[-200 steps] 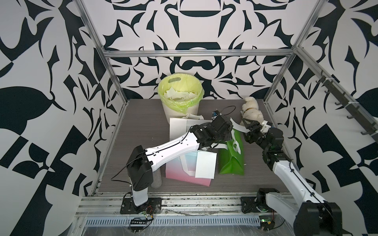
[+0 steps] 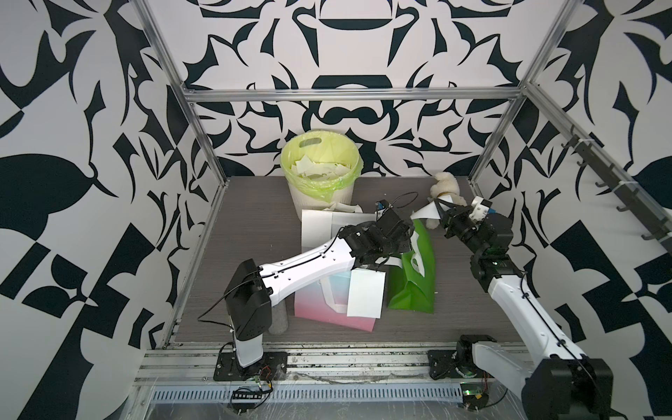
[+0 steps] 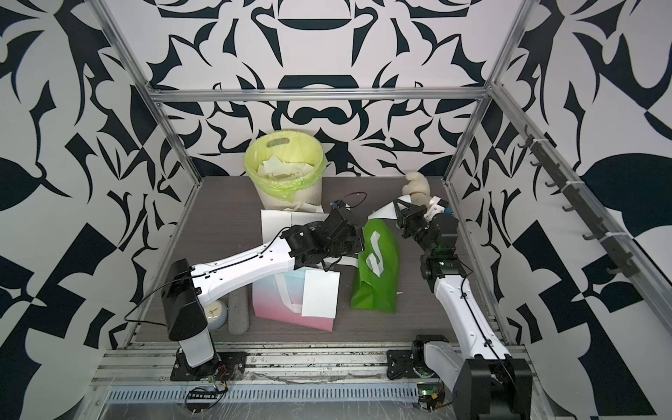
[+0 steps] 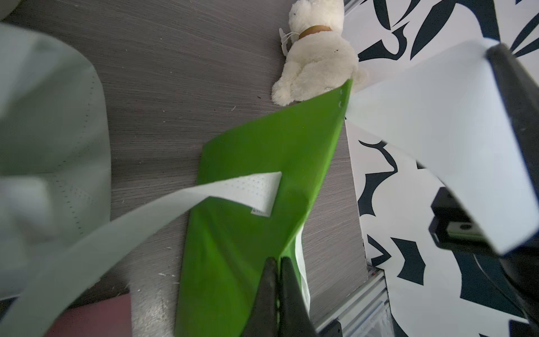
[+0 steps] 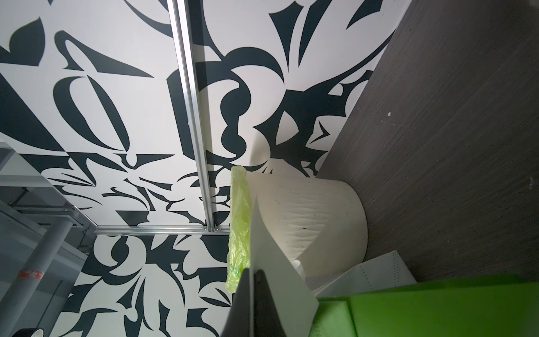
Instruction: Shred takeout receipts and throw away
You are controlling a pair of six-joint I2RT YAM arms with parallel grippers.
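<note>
A white slip of paper (image 4: pixel 449 123) is pinched in my shut right gripper, which is at the far right, above the plush toy's side of the table. The slip's other end meets the top corner of the green bag (image 4: pixel 241 252); whether it is still joined there I cannot tell. My left gripper is shut on that bag's top edge. At the back left stands the waste bin (image 2: pixel 327 213), its yellow-green liner (image 2: pixel 322 187) over the rim and torn white paper (image 2: pixel 315 168) inside.
A pink and blue bag (image 2: pixel 308 308) with white panels lies under my left arm. A cream plush animal (image 4: pixel 314 67) sits at the back right. Bare table (image 2: pixel 259 210) shows at the left.
My right gripper has moved toward the back and up, carrying the paper's held end with it. The green bag's top edge has shifted slightly. The left arm stays almost still.
</note>
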